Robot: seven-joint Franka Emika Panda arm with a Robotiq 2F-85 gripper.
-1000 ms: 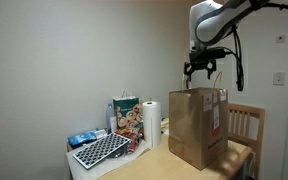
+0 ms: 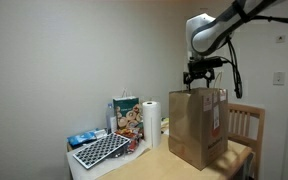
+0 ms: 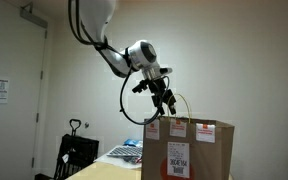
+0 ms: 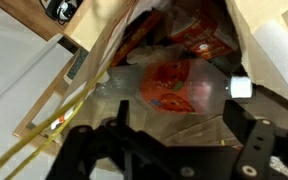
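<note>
A tall brown paper bag [image 2: 196,130] stands upright on the table, its top open. Over its mouth is my gripper [image 2: 198,79], fingers pointing down at about the rim. Looking into the bag from the wrist view, I see a clear plastic bottle with a red label and a white cap [image 4: 174,85], and a red box [image 4: 206,35] beside it. The gripper's two dark fingers [image 4: 124,118] stand wide apart at the lower part of that view, with nothing held between them. A yellow bag handle [image 4: 46,140] runs along the left there.
A dark grid tray [image 2: 101,150], a paper towel roll [image 2: 151,122] and a patterned gift bag [image 2: 127,114] stand left of the bag. Behind it is a wooden chair [image 2: 246,122]. The table's front stretch [image 2: 149,168] is bare.
My gripper has come down from above the bag to about its rim. The bag and table things have not visibly moved.
</note>
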